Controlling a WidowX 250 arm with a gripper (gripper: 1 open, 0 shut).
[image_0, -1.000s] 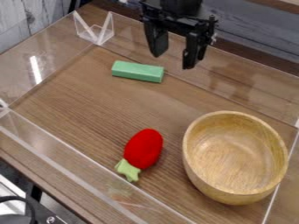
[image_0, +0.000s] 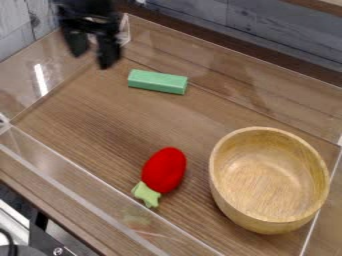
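Note:
My gripper (image_0: 83, 45), a dark, motion-blurred shape, is at the top left of the camera view; its fingers are too blurred to read. A green block (image_0: 156, 82) lies on the wooden surface right of it. A red oval object (image_0: 164, 168) with a pale green piece (image_0: 146, 194) at its lower end lies near the front centre. A yellow bowl (image_0: 267, 180) sits at the right.
The wooden surface (image_0: 87, 130) is clear through the middle left and around the upper right. Its edges show along the left and top right.
My gripper has swept left from the top centre-right to the top left. The green block, red object and bowl have stayed where they were.

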